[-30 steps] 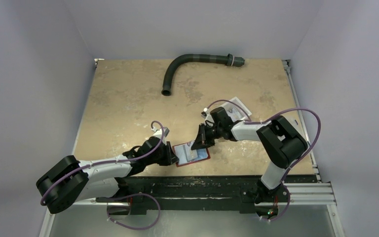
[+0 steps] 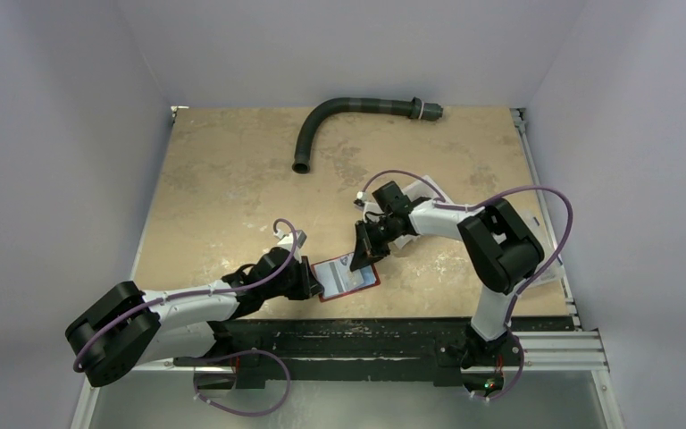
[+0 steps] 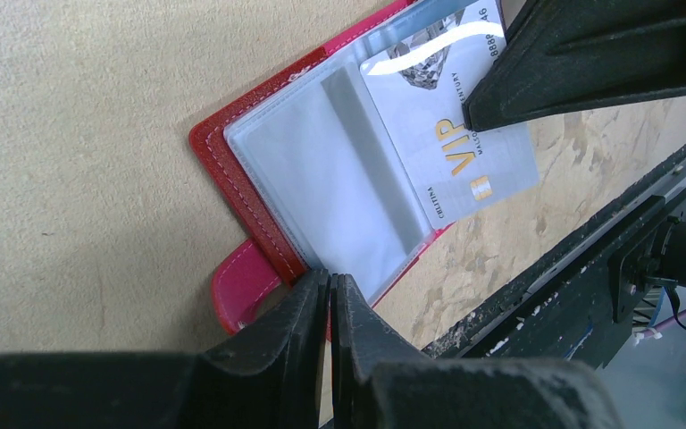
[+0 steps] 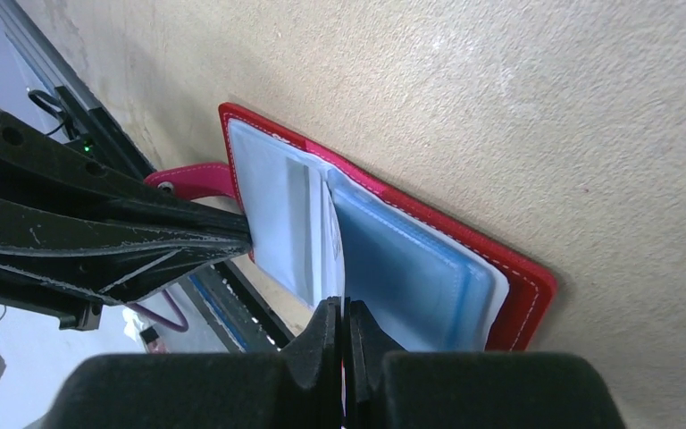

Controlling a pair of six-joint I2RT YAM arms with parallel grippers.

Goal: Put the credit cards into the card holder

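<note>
The red card holder (image 2: 326,295) lies unfolded near the table's front edge, its clear sleeves (image 3: 322,170) facing up. My left gripper is at the holder's near end, fingers almost together with the holder's edge between them. A pale credit card (image 3: 442,125) marked VIP stands tilted over the sleeves, one end reaching past the holder's side. My right gripper is shut on this card, seen nearly edge-on in the right wrist view. Whether the card's lower edge is inside a sleeve I cannot tell.
A white tray (image 2: 439,190) sits behind the right arm, partly covered by it. A dark bent hose (image 2: 357,105) lies at the back. The table's left and right back are clear. The two grippers are close together over the holder.
My right gripper, with the card, has shifted slightly toward the back in the last second. The left arm and holder stayed still.
</note>
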